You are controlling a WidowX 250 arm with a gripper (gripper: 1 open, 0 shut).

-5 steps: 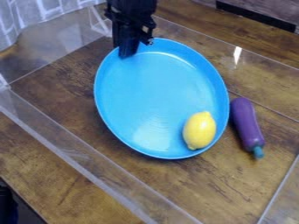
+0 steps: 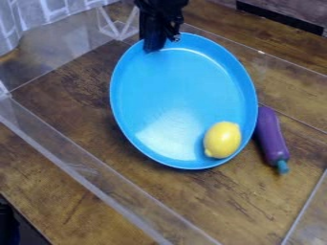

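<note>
A blue oval plate (image 2: 173, 96) lies on the wooden surface, with a yellow lemon (image 2: 223, 140) at its lower right inside. A purple eggplant (image 2: 272, 139) with a green tip lies just right of the plate. My black gripper (image 2: 153, 44) reaches down from the top to the plate's upper-left rim. Its fingers are dark and small, and whether anything is between them is hard to see; it looks shut.
Clear plastic walls border the wooden surface at the left, bottom and right. A patterned white cloth is at the top left. The wood left of and below the plate is bare.
My gripper has moved right along with the plate, whose outline has shifted slightly right and up. The lemon has moved slightly up with it.
</note>
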